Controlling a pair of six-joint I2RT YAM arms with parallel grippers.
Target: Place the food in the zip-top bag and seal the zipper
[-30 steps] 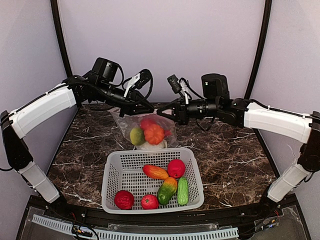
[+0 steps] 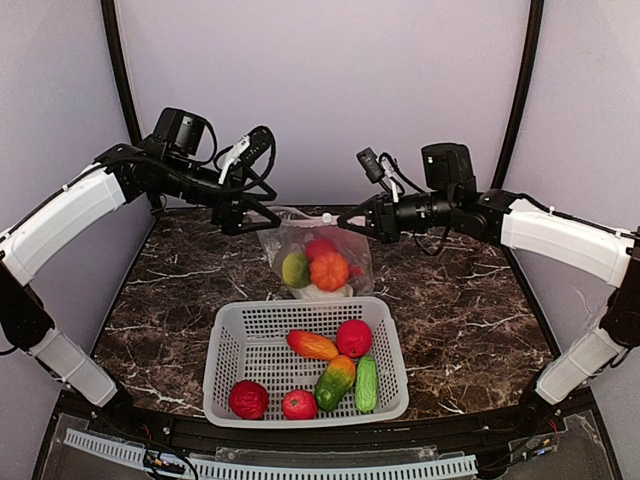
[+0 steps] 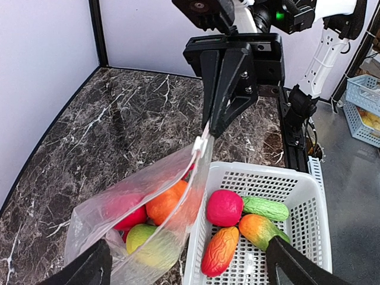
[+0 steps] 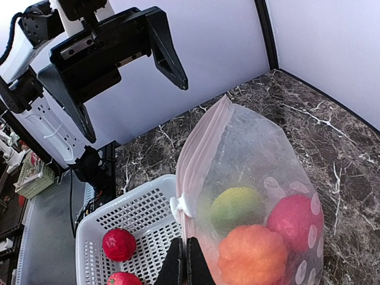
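The clear zip bag (image 2: 290, 238) hangs behind the basket with food inside: a green-yellow fruit (image 4: 234, 208), an orange pumpkin-like piece (image 4: 252, 255) and a red one (image 4: 294, 221). Its top edge is pinched by my right gripper, shut at the bag's right corner. Close beside those fingertips sits the white zipper slider (image 4: 183, 205). My left gripper (image 2: 254, 222) stands open by the bag's left end, and its spread fingers (image 4: 169, 59) hold nothing. In the left wrist view the bag's left part gapes between two separate edges (image 3: 160, 184).
In front stands a white perforated basket (image 2: 212, 370) with several pieces of food left in it, among them a cucumber (image 2: 366, 384) and a papaya (image 2: 335, 383). Dark marble tabletop (image 2: 460, 330) is clear on both sides.
My left gripper has opened, let go of the bag's top edge and drawn back left. The right gripper has moved slightly right and carried the bag along, slider now showing.
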